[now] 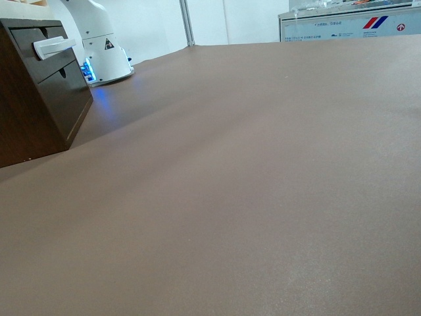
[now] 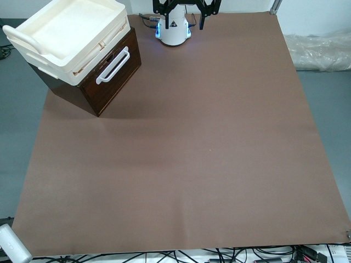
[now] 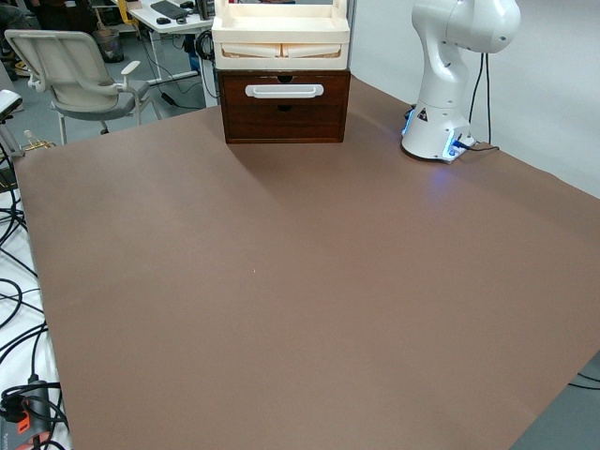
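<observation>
My black gripper (image 2: pixel 184 22) hangs at the top of the left view over my white base, its two fingers apart with nothing visible between them. A dark wooden drawer unit (image 2: pixel 107 87) stands at the table's upper left, with a white handle (image 2: pixel 112 64) on its closed front and white plastic trays (image 2: pixel 66 33) stacked on top. The top view shows the unit (image 1: pixel 26 105) at left beside my base; the right view shows it (image 3: pixel 284 117) at the back, my arm (image 3: pixel 441 84) to its right, with the gripper out of frame.
The brown tabletop (image 2: pixel 192 153) is bare and clear. Cables (image 3: pixel 23 309) lie along one outer edge. A white wall (image 3: pixel 553 94) is behind my arm, and a chair (image 3: pixel 84 84) stands off the table.
</observation>
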